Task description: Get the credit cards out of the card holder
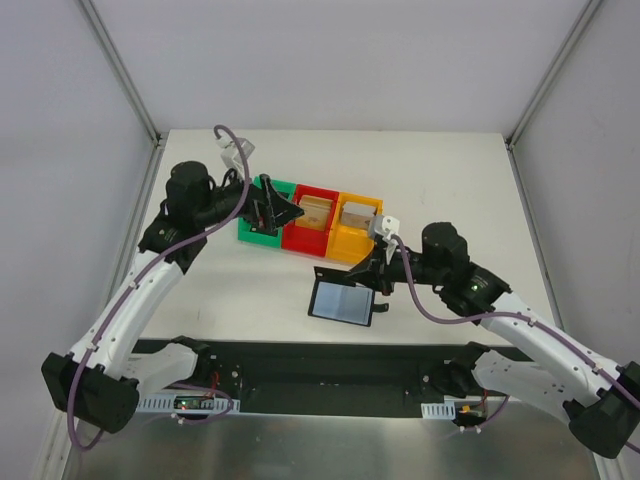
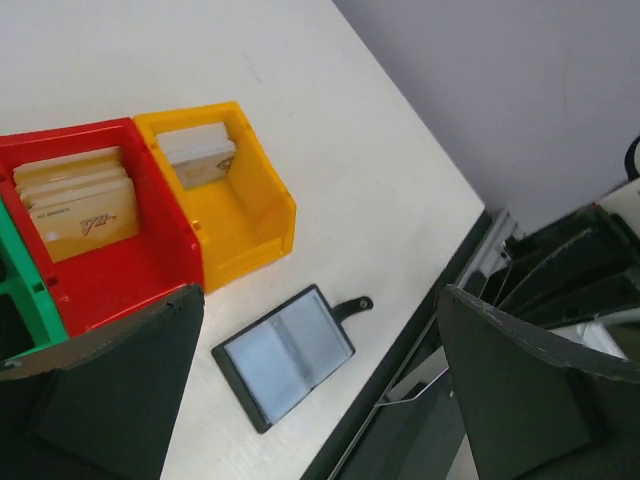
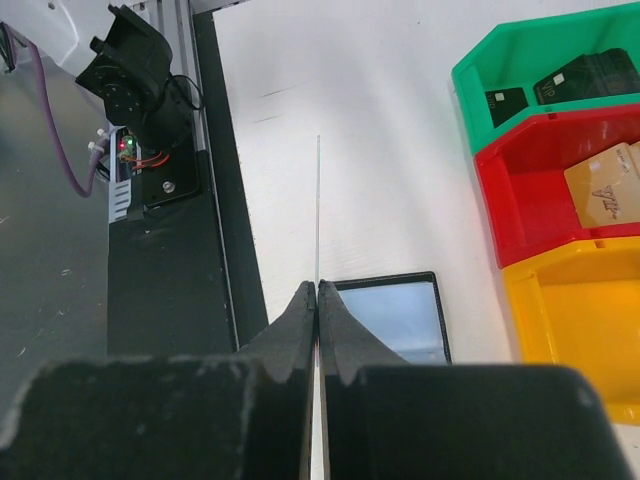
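The card holder point(image 1: 341, 303) lies flat near the table's front edge, a black frame around a clear window, its short strap at the right. Just above it, my right gripper point(image 1: 357, 278) is shut on a thin black card point(image 1: 331, 276) that sticks out leftward. In the right wrist view this card point(image 3: 318, 205) appears only as an edge-on line rising from the fingertips. Over the bins, my left gripper point(image 1: 284, 208) is open; in the left wrist view its fingers point(image 2: 125, 390) stand wide apart with nothing between them. Whether the holder contains other cards, I cannot tell.
Three joined bins stand behind the holder. Black cards point(image 3: 588, 77) are in the green bin point(image 3: 490, 60), gold cards point(image 2: 85, 205) in the red bin point(image 2: 160, 215), and silver-grey cards point(image 2: 200, 155) in the yellow bin point(image 2: 270, 215). The table's right side is bare.
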